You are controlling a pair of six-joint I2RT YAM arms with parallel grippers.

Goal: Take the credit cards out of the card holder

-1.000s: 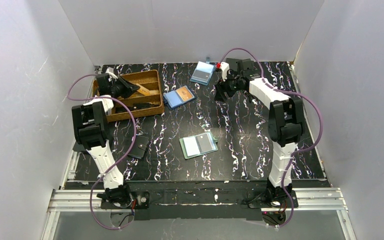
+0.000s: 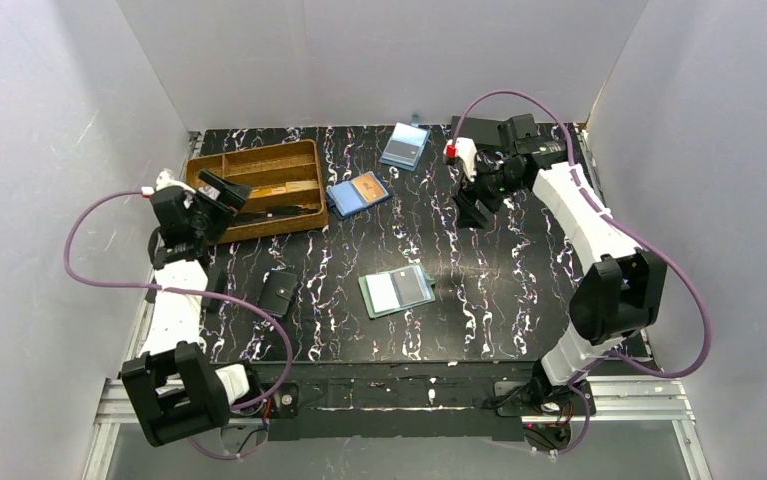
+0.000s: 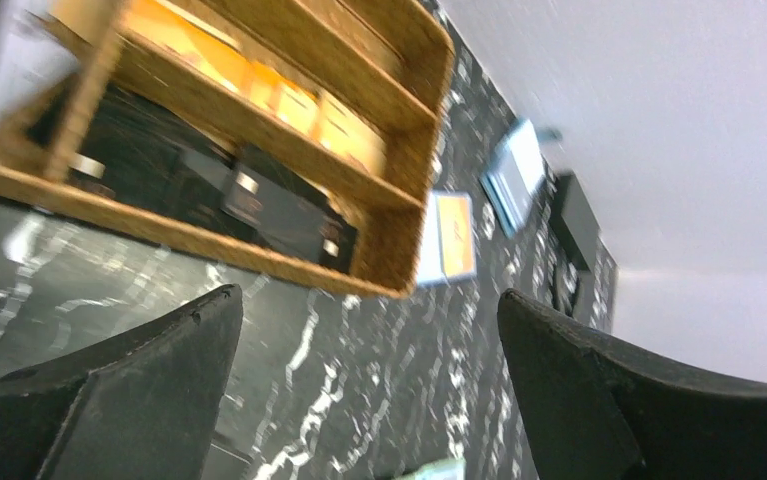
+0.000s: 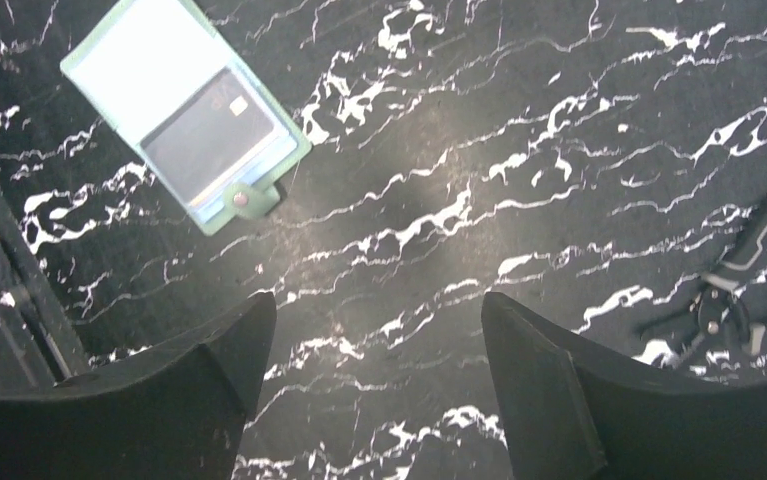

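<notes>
Several card holders lie on the dark marbled table: a green one (image 2: 397, 290) front centre, open, with cards showing, also in the right wrist view (image 4: 209, 140); a blue one (image 2: 357, 192) beside the box; another (image 2: 405, 145) at the back; a black one (image 2: 277, 294) front left, closed. The wooden box (image 2: 323, 200) holds yellow and black items in compartments. My left gripper (image 2: 227, 192) is open over the box's left end, nothing between its fingers. My right gripper (image 2: 475, 206) is partly open at right, above bare table, with the green holder ahead of it in its wrist view.
Black pliers (image 4: 719, 310) lie right of my right gripper in its wrist view. A dark flat object (image 2: 479, 130) is at the back right. The centre of the table is mostly clear. Walls close in the back and sides.
My left gripper has let go of a yellow item in the box and moved toward the front left. My right gripper has moved right and toward the front.
</notes>
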